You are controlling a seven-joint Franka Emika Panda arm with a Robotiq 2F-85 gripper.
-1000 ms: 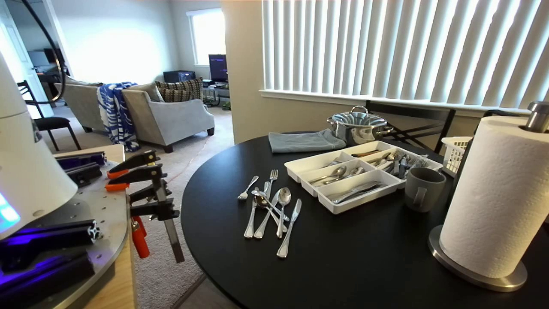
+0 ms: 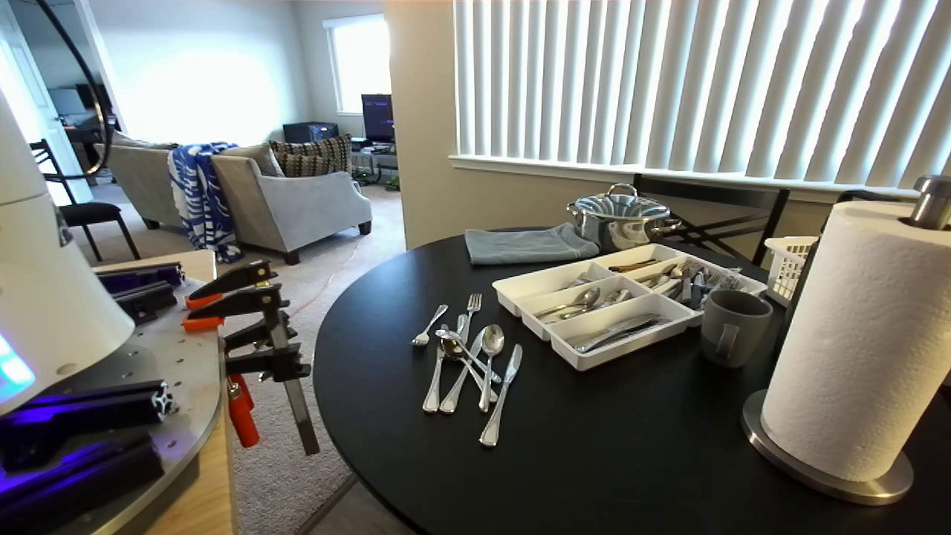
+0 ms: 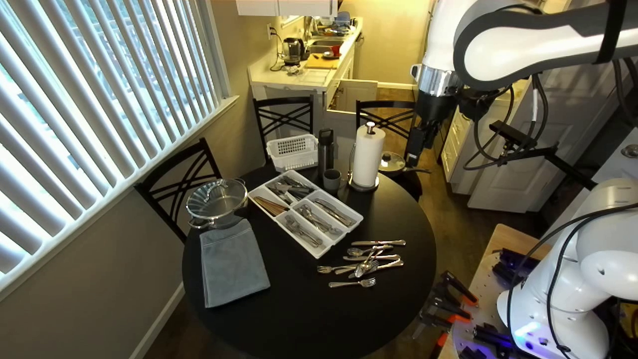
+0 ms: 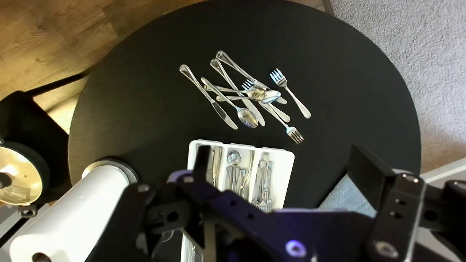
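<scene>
A loose pile of spoons, forks and knives (image 4: 249,94) lies on the bare black table (image 4: 349,87). A small fork (image 4: 290,93) rests apart on one side of the pile, and a knife (image 4: 208,96) on the other. Beside them is a white divided tray (image 4: 286,162), its compartments holding more cutlery, with knives, spoons and forks grouped apart. My gripper stands open high above the table, its dark fingers (image 4: 369,172) wide apart and nothing between them. Exterior view 2 shows the gripper (image 3: 416,146) off beyond the paper towel side; exterior view 1 does not include it.
A paper towel roll (image 2: 860,339) and a grey mug (image 2: 734,328) stand near the tray. Behind it are a glass-lidded pot (image 3: 217,200) and a folded grey cloth (image 3: 234,263). The table's front part is clear.
</scene>
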